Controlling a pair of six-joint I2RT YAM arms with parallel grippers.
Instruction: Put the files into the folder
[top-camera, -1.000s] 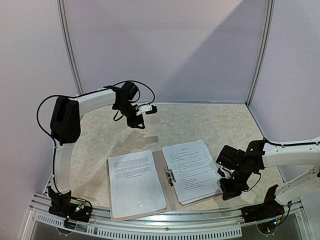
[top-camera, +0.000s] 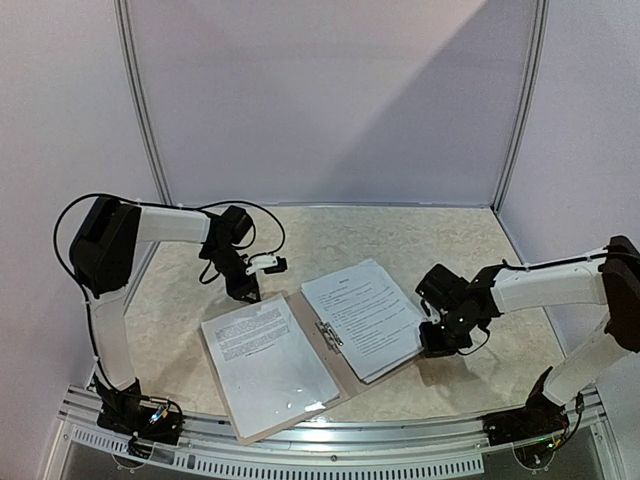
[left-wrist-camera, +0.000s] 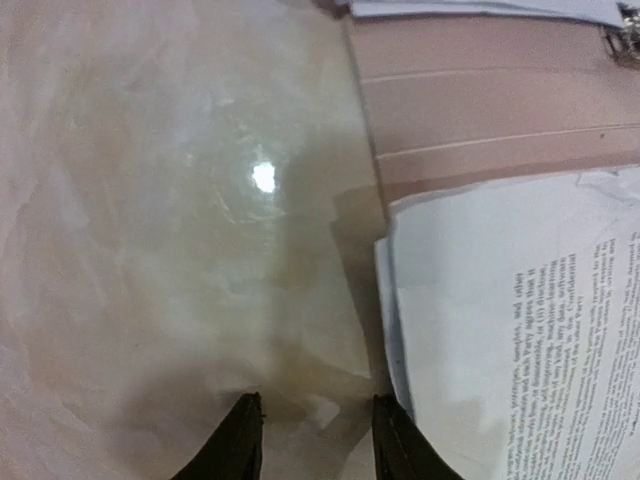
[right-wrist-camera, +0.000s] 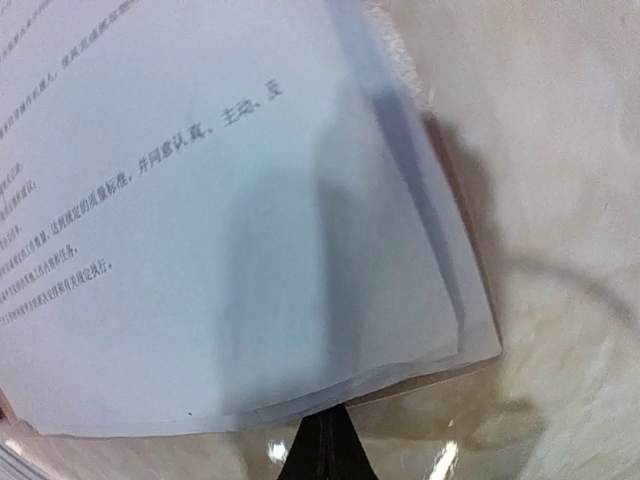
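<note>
The folder (top-camera: 343, 376) lies spread flat and turned askew, a metal clip (top-camera: 329, 336) near its middle. One sheet (top-camera: 275, 365) covers its left half; a stack of printed sheets (top-camera: 365, 320) covers the right half. At the far left corner is my left gripper (top-camera: 246, 296). Its fingers stand apart over bare table in the left wrist view, one finger (left-wrist-camera: 398, 440) close against the sheet's edge. My right gripper (top-camera: 436, 346) is at the right edge of the stack. In the right wrist view its fingertips (right-wrist-camera: 326, 425) are together at the papers' edge, nothing visible between them.
Bare table (top-camera: 360, 235) stretches behind the folder and to both sides. The folder's near left corner reaches over the metal rail (top-camera: 400, 430) at the front. Pale walls enclose the sides and back.
The folder has turned anticlockwise, its right half shifting back and left. My right gripper has moved back and left along with it. The left gripper has come forward to the folder's corner.
</note>
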